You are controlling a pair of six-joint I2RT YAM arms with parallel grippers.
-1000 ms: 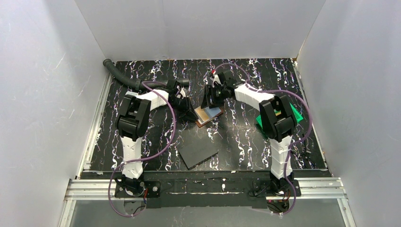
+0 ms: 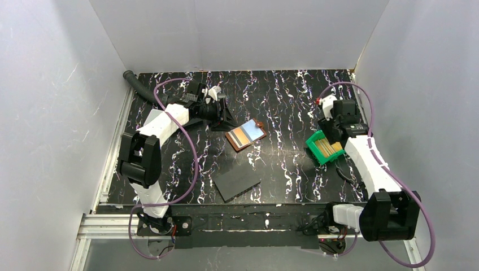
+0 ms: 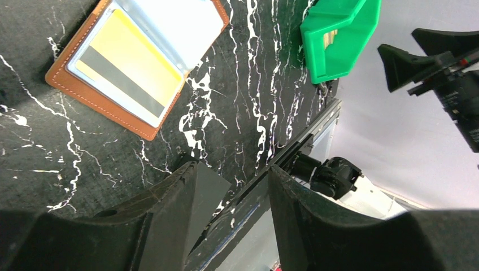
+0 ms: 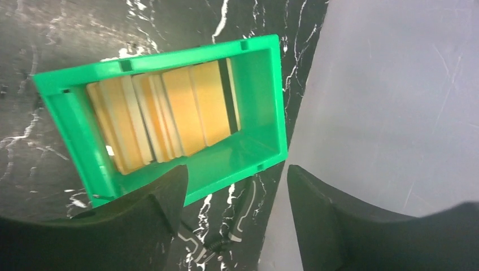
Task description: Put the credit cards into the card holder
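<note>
The brown leather card holder (image 2: 241, 146) lies spread out mid-table, yellow and striped cards showing in its clear pockets. In the left wrist view the card holder (image 3: 101, 114) is at the upper left, beyond my left gripper, whose fingers are apart and empty. Several yellow-orange credit cards (image 4: 182, 107) lean in a row inside the green box (image 4: 257, 101), in the right wrist view. Over that box hovers my right gripper, its fingers apart with nothing between them. From above, the right gripper (image 2: 326, 131) covers part of the green box (image 2: 321, 158).
A dark grey flat slab (image 2: 237, 182) lies near the front edge. A black hose (image 2: 138, 87) runs along the back left. Black-handled pliers (image 2: 344, 176) lie just in front of the green box. Marble tabletop between card holder and box is clear.
My right arm has swung from the card holder across to the green box on the right. The left gripper has drawn back a little to the left, off the card holder.
</note>
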